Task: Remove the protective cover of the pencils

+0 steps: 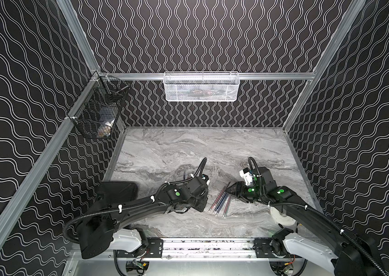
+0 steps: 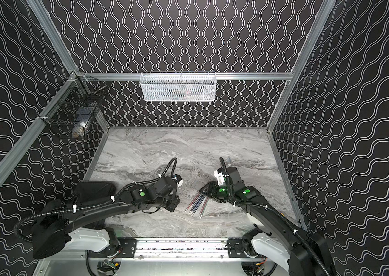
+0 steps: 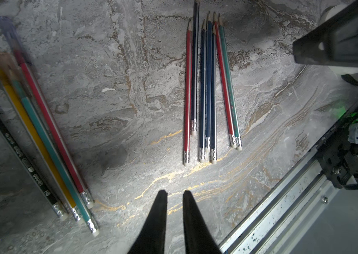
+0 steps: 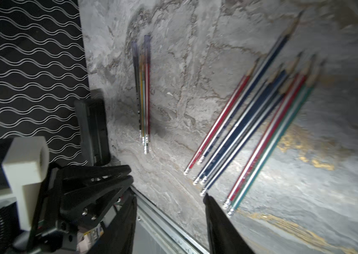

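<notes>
Several pencils point(image 3: 208, 84) with red, dark blue and green barrels lie bare-tipped in a group between the grippers. A second group point(image 3: 47, 127), black, yellow, teal and red, lies further left; translucent purple covers point(image 3: 7, 27) sit on tips there. My left gripper hangs over the table, fingers part open with nothing between them. My right gripper is open and empty over the right side of the bare-tipped group. In the top views the arms hide much of both groups.
A white mesh basket point(image 1: 201, 87) hangs on the back wall and a black wire basket point(image 1: 93, 115) on the left. A black case point(image 1: 116, 184) lies at the left; a white round object point(image 1: 280, 217) is under the right arm. The rear table point(image 1: 203, 145) is clear.
</notes>
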